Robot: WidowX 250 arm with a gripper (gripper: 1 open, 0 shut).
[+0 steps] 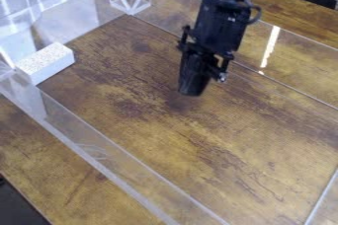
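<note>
The black robot gripper point(199, 81) hangs from the top of the view over the middle of the wooden floor of a clear-walled enclosure, its tip pointing down. It looks shut, with nothing visible between its fingers, though the tip is dark and small. A white speckled block point(45, 63) lies at the left, well apart from the gripper, beside the clear wall.
Clear plastic walls point(106, 155) bound the wooden floor point(199, 160) on the sides and back. The floor in the front and right is bare. A pale tiled or cloth backdrop point(40, 2) stands at the back left.
</note>
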